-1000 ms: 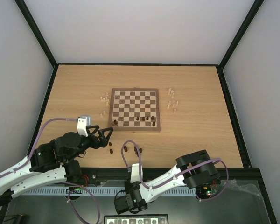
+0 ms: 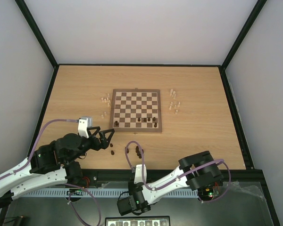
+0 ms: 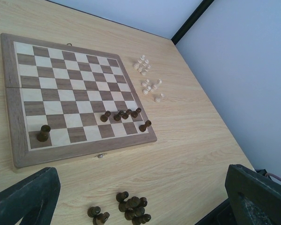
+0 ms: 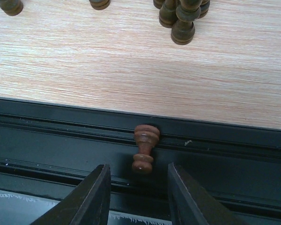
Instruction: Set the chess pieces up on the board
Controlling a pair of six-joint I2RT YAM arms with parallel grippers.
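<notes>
A brown chess piece [image 4: 144, 149] lies on the dark metal rail at the table's front edge, in the right wrist view between and just beyond the fingers of my right gripper, which stands open. The chessboard [image 2: 136, 129] holds several dark pieces [image 3: 43, 133] on its near ranks. My left gripper is open and empty above the table, left of the board. More dark pieces [image 3: 133, 203] lie in front of the board.
Groups of white pieces [image 2: 174, 106] rest left and right of the board. The back of the table [image 2: 188, 75] is clear.
The right arm has shifted slightly in the top view. The left arm and the pieces on the board look unchanged.
</notes>
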